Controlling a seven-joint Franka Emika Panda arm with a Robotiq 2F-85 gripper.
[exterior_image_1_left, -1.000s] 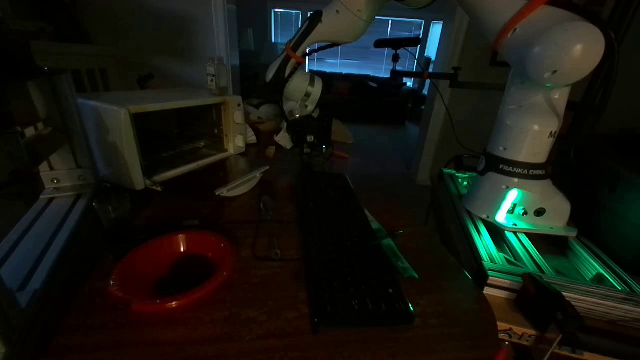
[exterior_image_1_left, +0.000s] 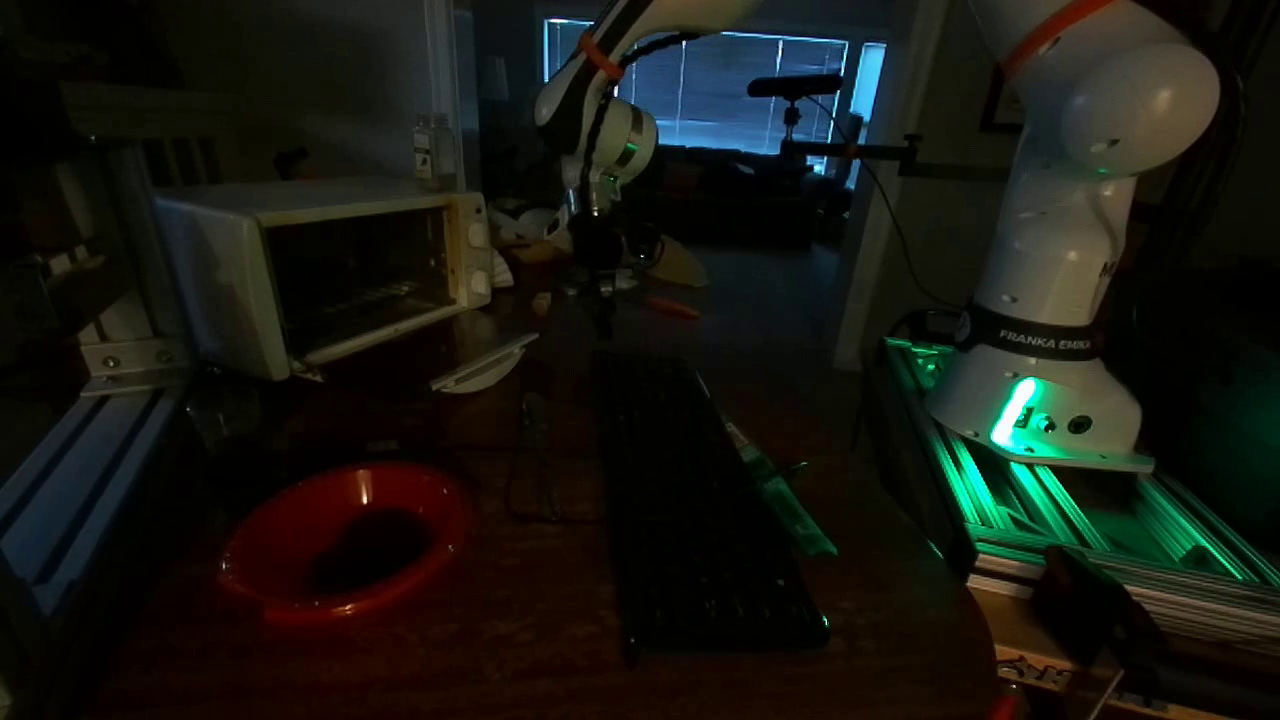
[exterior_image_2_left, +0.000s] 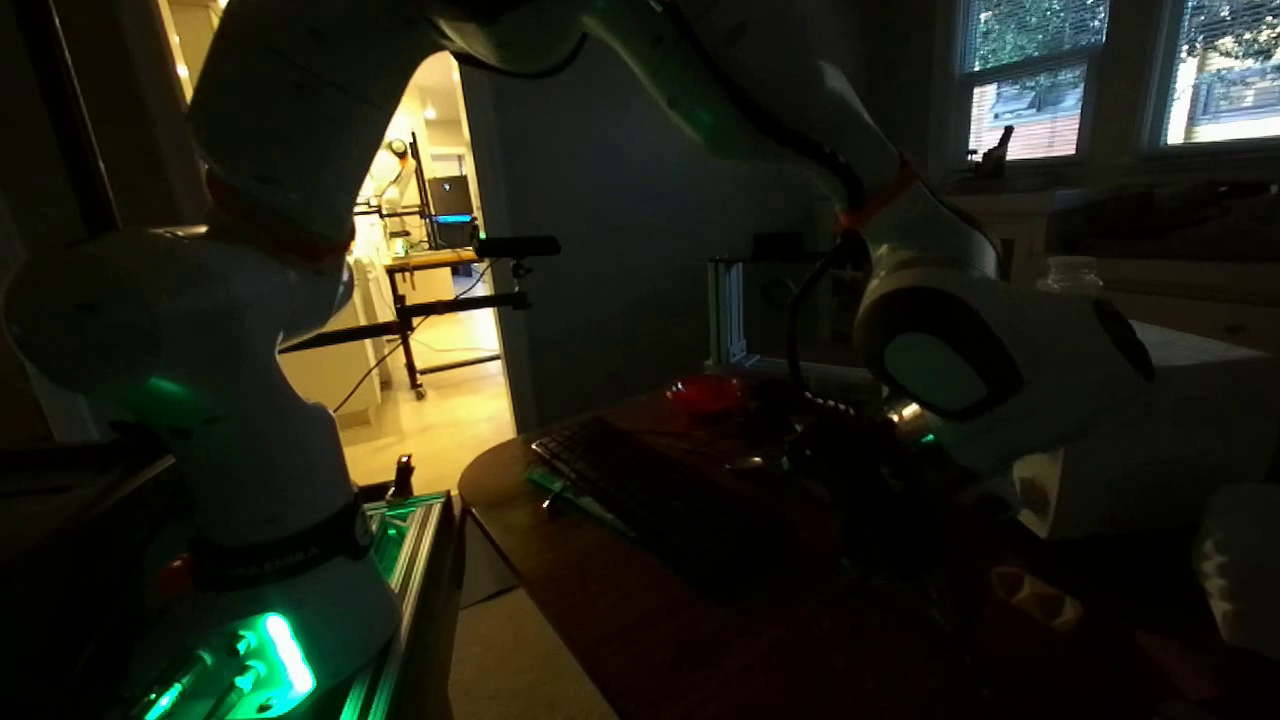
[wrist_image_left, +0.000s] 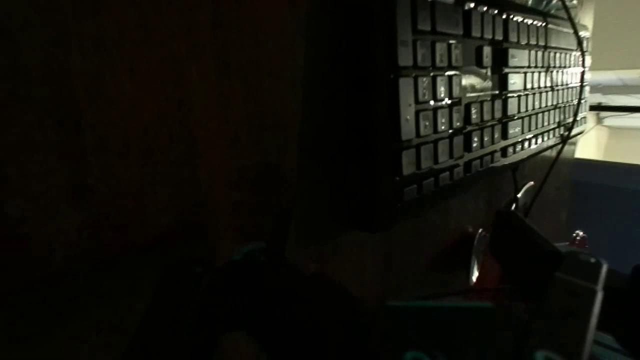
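Note:
The room is very dark. My gripper (exterior_image_1_left: 605, 314) hangs over the table beyond the far end of the black keyboard (exterior_image_1_left: 708, 528), its fingers open. Nothing shows between the fingers, which are mostly lost in shadow. In the wrist view the keyboard (wrist_image_left: 447, 114) runs from the middle to the upper right, apart from the gripper. A red bowl (exterior_image_1_left: 270, 540) stands left of the keyboard, with a dark patch inside that I cannot make out. Alongside the keyboard's right edge lies a greenish flat item (exterior_image_1_left: 792, 510).
A white toaster oven (exterior_image_1_left: 222, 270) with a dark opening stands at the left. Close to it lies a pale curved piece (exterior_image_1_left: 489, 370). Behind the gripper is a small orange object (exterior_image_1_left: 672, 308). A thin cable (exterior_image_1_left: 513, 480) lies between bowl and keyboard.
My hand has turned at the wrist and shifted slightly left, its fingers now reaching lower in the exterior view. The upper arm has risen a little. Bowl and keyboard have not moved.

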